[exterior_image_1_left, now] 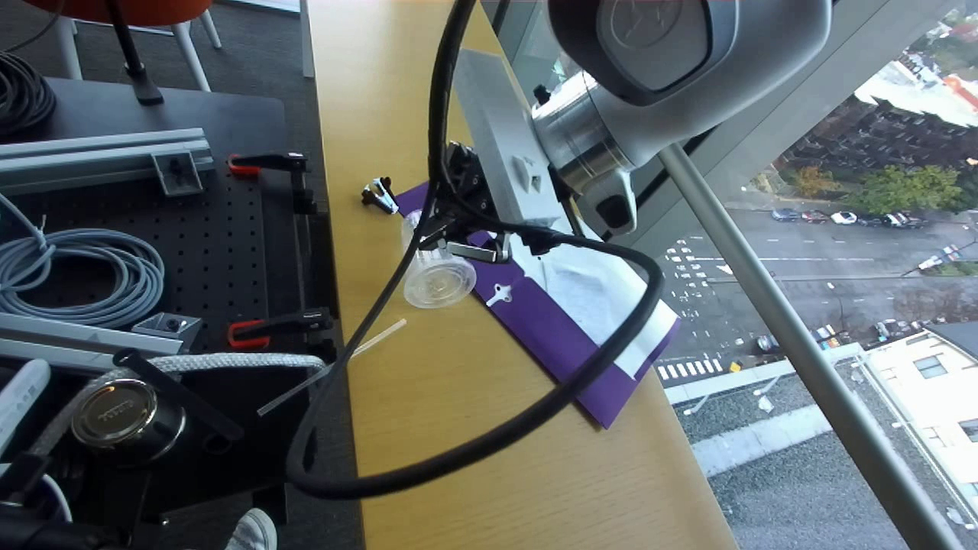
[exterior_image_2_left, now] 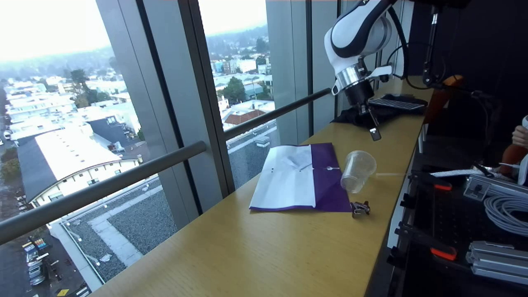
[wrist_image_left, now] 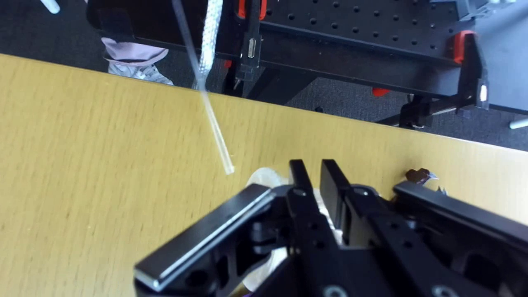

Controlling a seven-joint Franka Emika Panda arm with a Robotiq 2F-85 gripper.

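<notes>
A clear plastic cup (exterior_image_2_left: 357, 170) lies tipped over on the wooden table, overlapping the edge of the purple folder in view. A thin clear straw (wrist_image_left: 216, 131) lies separate from it, its far end sticking out past the table edge. My gripper hovers above, its fingers drawn close together with only a slim gap and nothing held between them. Beneath the fingers, part of the cup (wrist_image_left: 266, 177) shows in the wrist view; the rest is hidden. In exterior view 2 the fingertips (exterior_image_2_left: 375, 133) are in the air, apart from the cup.
The open purple folder (exterior_image_1_left: 541, 321) with white papers lies towards the window side. A small staple remover (exterior_image_2_left: 360, 208) sits close to the cup. A dark cart (exterior_image_1_left: 82, 257) with clamps adjoins the table's long edge.
</notes>
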